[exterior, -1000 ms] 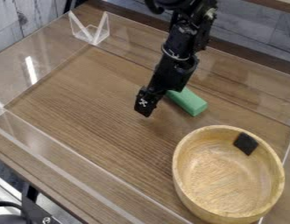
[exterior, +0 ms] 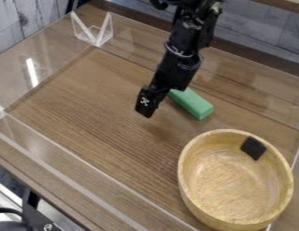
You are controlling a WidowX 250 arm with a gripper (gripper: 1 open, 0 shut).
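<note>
A black robot arm reaches down from the top centre, its gripper (exterior: 151, 97) open low over the wooden table, just left of a green block (exterior: 191, 104). The block lies at a slant near the middle right, partly behind the arm. Nothing shows between the fingers.
A large tan round bowl (exterior: 232, 185) fills the lower right, with a black block (exterior: 253, 147) inside it, against the far wall. A clear plastic V-shaped object (exterior: 92, 32) stands at the top left. The left and middle of the table are bare.
The gripper has shifted and turned slightly over the last second, staying left of the green block. The block and bowl look unchanged.
</note>
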